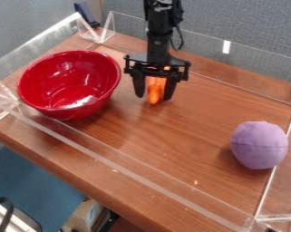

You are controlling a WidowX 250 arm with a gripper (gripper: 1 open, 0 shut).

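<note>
My black gripper [155, 85] is at the back middle of the wooden table, lowered over an orange object [155, 94], its fingers on either side of it. The object is partly hidden by the gripper, and whether the fingers hold it is unclear. A large red bowl [65, 101] stands to the left, and a purple ball [259, 145] lies at the front right.
Clear plastic walls border the table [148, 172], with a grey back wall behind. The middle and front of the wooden surface are clear. Cables and small items show off the table's lower left.
</note>
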